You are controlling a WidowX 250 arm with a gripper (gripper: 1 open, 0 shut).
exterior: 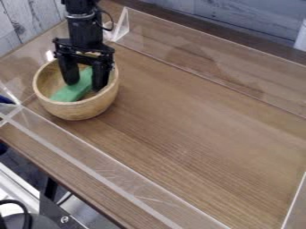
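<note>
A light wooden bowl (75, 106) stands at the left of the table, holding a green object (74, 89). The black gripper (84, 68) reaches down into the bowl from above, its fingers around or over the upper part of the green object. Whether it grips that object or how far its fingers are apart is too small and dark to tell.
The wooden table (203, 143) is clear across the middle and right. Clear strips run along its edges. A pale plank wall is behind, and dark cables hang at the lower left.
</note>
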